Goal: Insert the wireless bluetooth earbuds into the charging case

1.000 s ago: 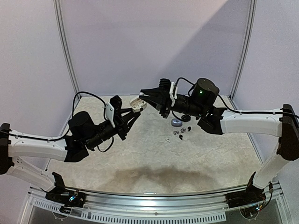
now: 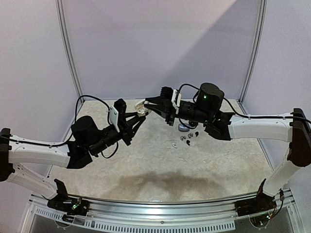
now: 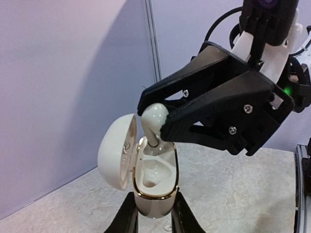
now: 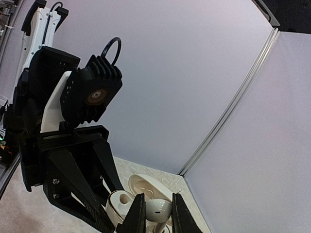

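A white charging case (image 3: pixel 156 196) with a gold rim is held off the table by my left gripper (image 2: pixel 140 116), shut on its base. Its lid (image 3: pixel 114 155) stands open. One earbud well facing the left wrist camera is empty. A white earbud (image 3: pixel 154 118) sits between the fingertips of my right gripper, which is shut on the bud's head. In the left wrist view its stem points down into the case's far well; how deep it reaches is hidden. Another white earbud (image 2: pixel 174 145) lies on the table.
On the table (image 2: pixel 146 170) behind and right of centre lie a blue-grey case (image 2: pixel 183 127), a dark case (image 2: pixel 193 124) partly under the right arm, and several small grey and black earbuds (image 2: pixel 188 142). The front of the table is bare.
My right gripper has moved slightly down and to the left, bringing the earbud closer to the case. The left arm and the case have stayed in place.
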